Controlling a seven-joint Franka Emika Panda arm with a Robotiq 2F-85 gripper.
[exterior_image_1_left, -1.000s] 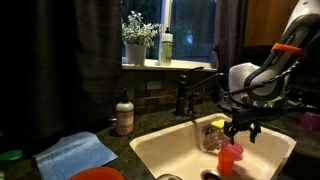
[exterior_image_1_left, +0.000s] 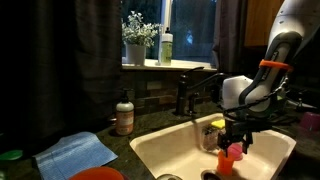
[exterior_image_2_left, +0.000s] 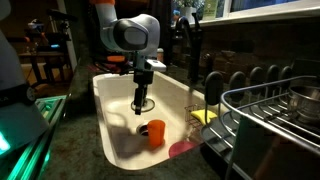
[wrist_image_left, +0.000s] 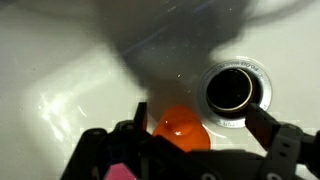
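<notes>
An orange cup (exterior_image_1_left: 225, 164) stands in the white sink (exterior_image_1_left: 160, 148); the wrist view shows the orange cup (wrist_image_left: 182, 129) between and below the fingertips. My gripper (exterior_image_1_left: 236, 143) is open above the sink basin, its fingers pointing down and spread apart, with nothing held. Beside the cup lies a pink item (exterior_image_2_left: 182, 147), of which the pink edge (wrist_image_left: 120, 172) shows low in the wrist view. To the right of the cup in the wrist view is a round metal-rimmed drain (wrist_image_left: 264, 82) with a dark centre.
A yellow sponge (exterior_image_2_left: 203, 116) sits by the sink's side, near the black faucet (exterior_image_1_left: 181, 98). A wire dish rack (exterior_image_2_left: 270, 115) stands alongside. On the counter are a soap bottle (exterior_image_1_left: 124, 115), a blue cloth (exterior_image_1_left: 75, 157) and a red bowl (exterior_image_1_left: 98, 173).
The gripper has come down and slightly left in the exterior view, nearer to the orange cup. Its fingers now overlap the cup and pink item there. The objects have not visibly moved.
</notes>
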